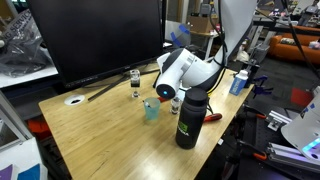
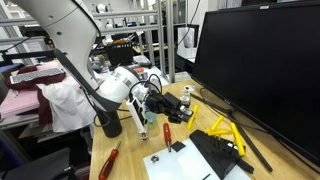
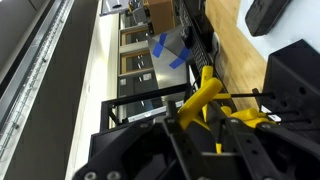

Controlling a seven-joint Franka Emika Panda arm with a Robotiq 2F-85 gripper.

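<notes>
My gripper (image 2: pixel 188 119) is shut on a yellow piece (image 3: pixel 202 100), which crosses the dark fingers in the wrist view. Its exact shape and where the fingers touch it are hard to tell. In exterior view 2 yellow parts (image 2: pixel 238 140) show beside the gripper, over the table in front of the monitor. The arm itself hides the gripper in exterior view 1.
A tall black cylinder (image 1: pixel 190 122) stands near the front edge, with a mint cup (image 1: pixel 152 108) and white bottle (image 1: pixel 135 83) farther back. A white sheet (image 2: pixel 173 162), black rack (image 2: pixel 218 153) and red screwdriver (image 2: pixel 108 163) lie around. The table's left is clear.
</notes>
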